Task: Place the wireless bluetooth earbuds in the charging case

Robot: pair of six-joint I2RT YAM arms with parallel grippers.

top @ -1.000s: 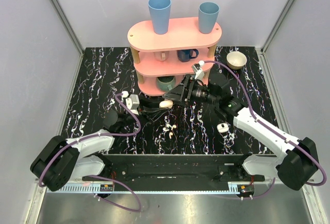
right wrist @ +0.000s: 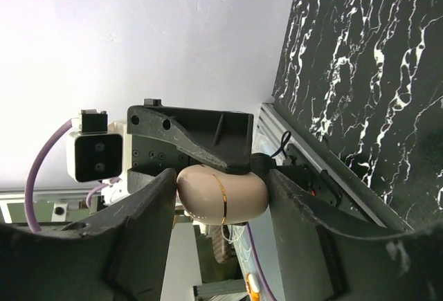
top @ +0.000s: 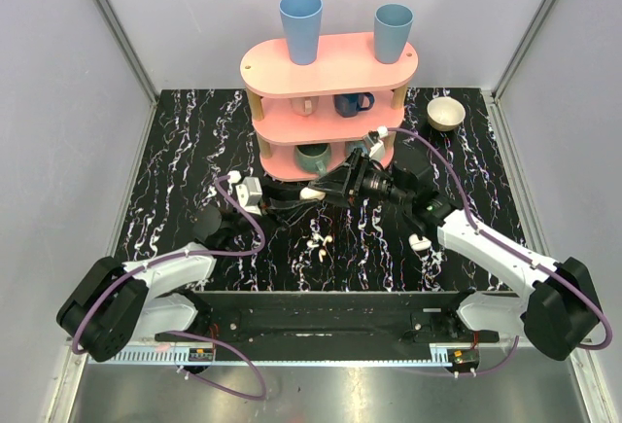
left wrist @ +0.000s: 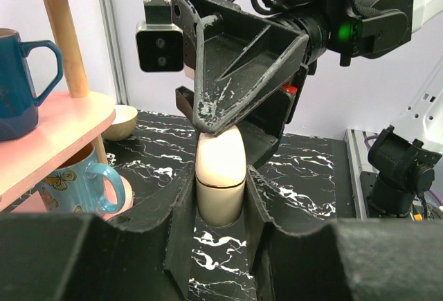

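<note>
In the left wrist view, my left gripper is shut on the white oval charging case, which stands upright with its lid closed along a thin seam. My right gripper has its fingers at both ends of the same case, fingers part open; whether both fingers press on it cannot be told. From above, the left gripper and right gripper meet at the case over the table. Below it lie small white earbuds, too small to make out well.
Behind the arms stands a pink shelf with cups and mugs; a teal mug is close on the left. A small white object lies under the right arm, and a cream bowl sits back right.
The right arm has shifted slightly downward in the top view, its wrist and hand closing in on the case. The left arm and case have stayed about where they were.
</note>
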